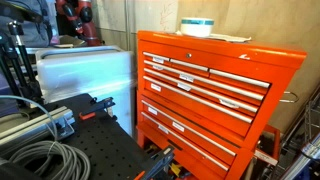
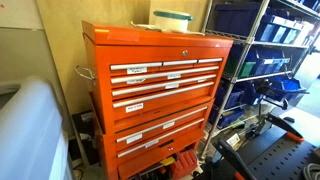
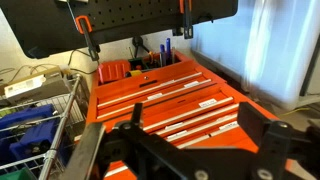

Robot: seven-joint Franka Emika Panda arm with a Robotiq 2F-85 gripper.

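A red tool chest (image 1: 205, 90) with silver-edged, labelled drawers stands beyond the black table. It also appears in exterior view 2 as the red chest (image 2: 155, 95), its upper drawers looking closed. Tools and small items (image 2: 183, 165) show in an open space at its bottom. In the wrist view the drawer fronts (image 3: 185, 112) lie beyond my gripper, which is open with nothing between its fingers. The gripper appears apart from the chest. I cannot make it out clearly in the exterior views.
A white-and-teal round container (image 1: 197, 27) rests on the chest top. The black perforated table (image 1: 100, 145) carries cables (image 1: 45, 155) and orange-tipped clamps. Wire shelves with blue bins (image 2: 270, 60) stand beside the chest. A white bin (image 1: 85, 72) is at the left.
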